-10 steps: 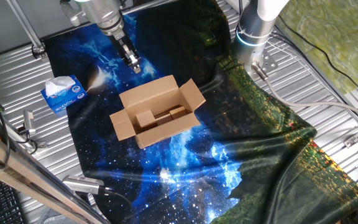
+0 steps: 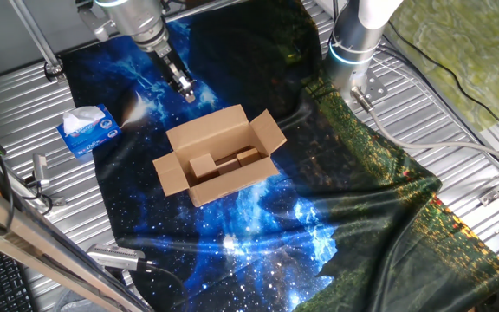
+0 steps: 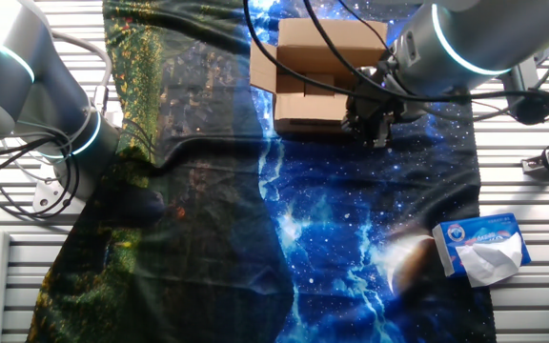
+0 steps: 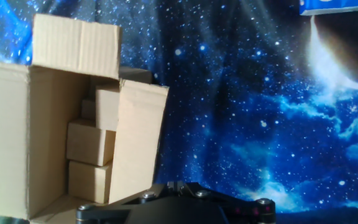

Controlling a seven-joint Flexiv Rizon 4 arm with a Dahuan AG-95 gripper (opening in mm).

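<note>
An open cardboard box [image 2: 223,186] stands on the dark, space-printed cloth, its flaps spread outward. Inside it lie several small cardboard-coloured blocks [image 4: 90,143], close together; the near flap hides part of them in the wrist view. My gripper [image 2: 189,95] is above the cloth, outside the box and on its far side in exterior view 1. At the bottom edge of the wrist view the gripper shows its fingertips together, with no object visible between them. In exterior view 2 the dark gripper [image 3: 377,141] overlaps the box's right side.
A blue tissue box [image 2: 89,132] sits at the cloth's edge, well away from the carton. The cloth [image 3: 217,238] has folds, with broad bare areas around the box. The base of my arm [image 2: 353,56] stands on the slatted table, with cables nearby.
The upper part of the arm has shifted very slightly in exterior view 1. The box, its blocks and the tissue box have stayed where they were.
</note>
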